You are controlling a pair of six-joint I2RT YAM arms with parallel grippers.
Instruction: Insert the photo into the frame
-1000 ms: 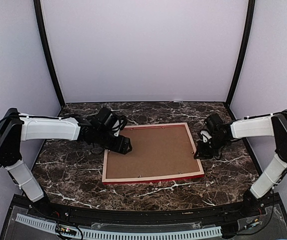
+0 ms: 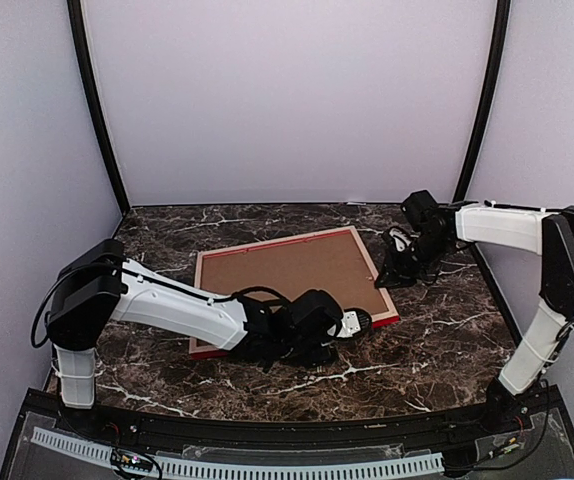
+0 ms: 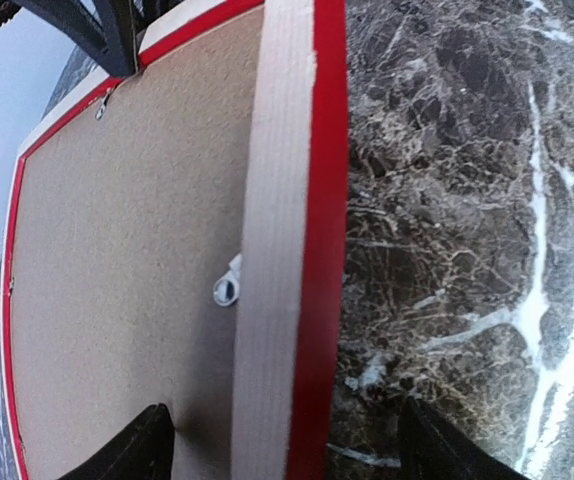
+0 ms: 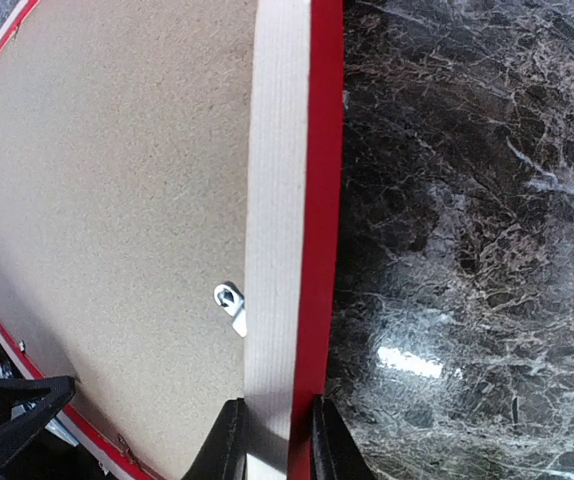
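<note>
The picture frame [image 2: 297,262] lies with its brown backing board [image 3: 117,280] showing, red and pale wooden rim around it and small metal clips on the board. My right gripper is shut on the frame's rim [image 4: 279,220] along the right side in the top view. My left gripper is open at the near side, in the left wrist view with the rim between its spread fingers. I see no photo.
Dark marble table [image 2: 427,360] surrounds the frame, with free room at the front and back. Pale walls stand at the back and both sides.
The frame has shifted back and left with my right gripper on its rim. My left gripper has moved from above the board toward the front and right, down to the near rim.
</note>
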